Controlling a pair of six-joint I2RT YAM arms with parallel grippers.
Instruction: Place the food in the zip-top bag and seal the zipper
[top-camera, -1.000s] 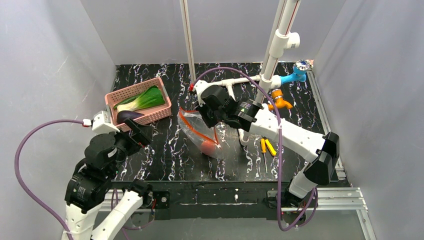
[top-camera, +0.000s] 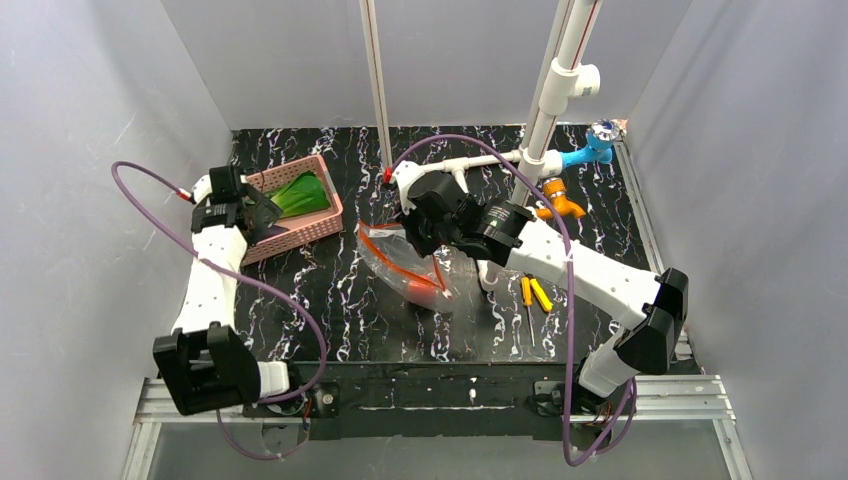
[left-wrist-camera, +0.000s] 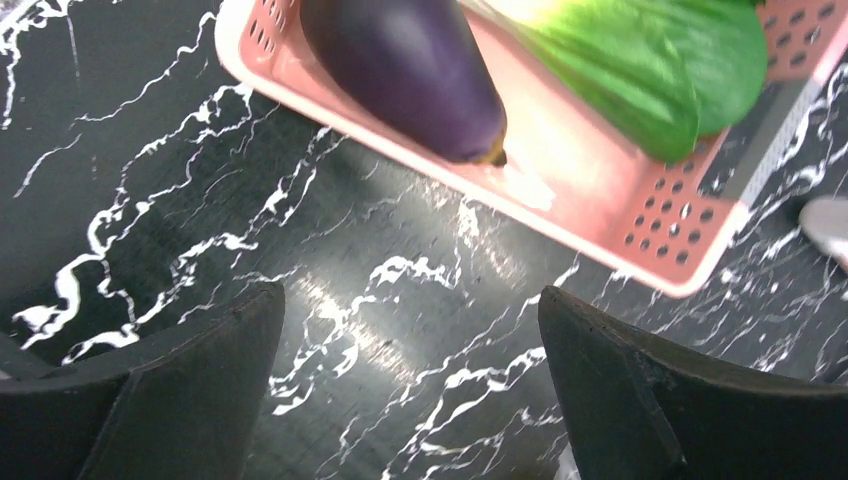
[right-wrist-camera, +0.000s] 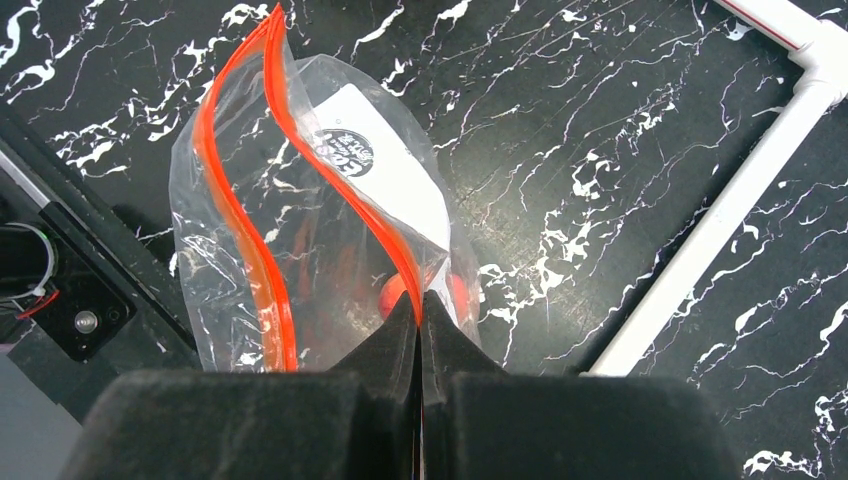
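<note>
The clear zip top bag (top-camera: 385, 262) with orange zipper strips lies mid-table, its mouth spread apart and something red (right-wrist-camera: 394, 293) inside. My right gripper is shut on one orange-edged side of the bag's mouth. To the left, a pink basket (top-camera: 328, 222) holds a green leafy vegetable (top-camera: 300, 195) and a dark purple eggplant (left-wrist-camera: 420, 85). In the top view my left gripper (top-camera: 262, 208) is over the basket's left part, hiding much of the eggplant. Its fingers are wide open in the left wrist view, with nothing between them.
White pipes (top-camera: 530, 160) with a blue valve (top-camera: 590, 153) and an orange tap (top-camera: 562, 198) stand at the back right. Yellow-handled tools (top-camera: 541, 294) lie right of the bag. Bare marbled table separates basket and bag.
My left arm has swung from the front left up over the basket, its gripper moving away from the table's front edge. The right arm and the bag have barely shifted.
</note>
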